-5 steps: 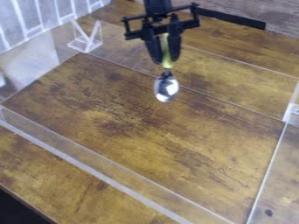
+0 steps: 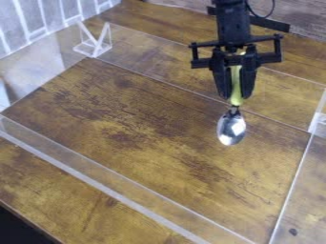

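Note:
My gripper (image 2: 234, 78) is at the upper right of the camera view, shut on the yellow-green handle of a spoon (image 2: 234, 127). The spoon hangs downward, its silver bowl at the lower end, over the wooden floor of a clear-walled enclosure. Whether the bowl touches the surface is hard to tell.
Transparent walls (image 2: 306, 176) border the wooden area (image 2: 128, 133). A small white bracket (image 2: 93, 43) stands at the back left, with white bars behind it at the top left corner. The middle and left of the floor are clear.
My gripper, holding the spoon, has moved to the right and somewhat down in the view; the spoon's bowl has shifted from the centre toward the right.

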